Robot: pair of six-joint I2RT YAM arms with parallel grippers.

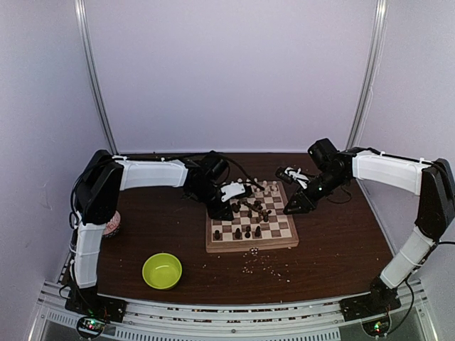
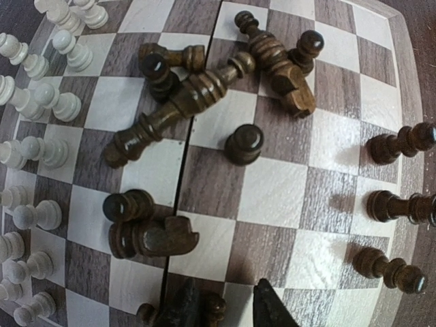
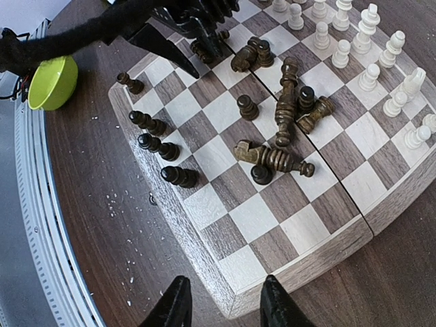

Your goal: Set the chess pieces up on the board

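Note:
The chessboard [image 1: 252, 238] holds white pieces standing along the far side, several dark pieces standing along the near side [image 2: 398, 204], and a cluster of dark pieces, some lying, in the middle [image 3: 286, 102]. My left gripper is low over the board's left part, fingers apart, with a small dark piece [image 2: 212, 305] by the left finger; whether it touches is unclear. My right gripper hangs above the board's right side, fingers apart, nothing between them.
A green bowl [image 1: 161, 270] sits at the front left. A patterned bowl [image 1: 111, 226] is partly behind the left arm. Small pale bits are scattered in front of the board. The table right of the board is clear.

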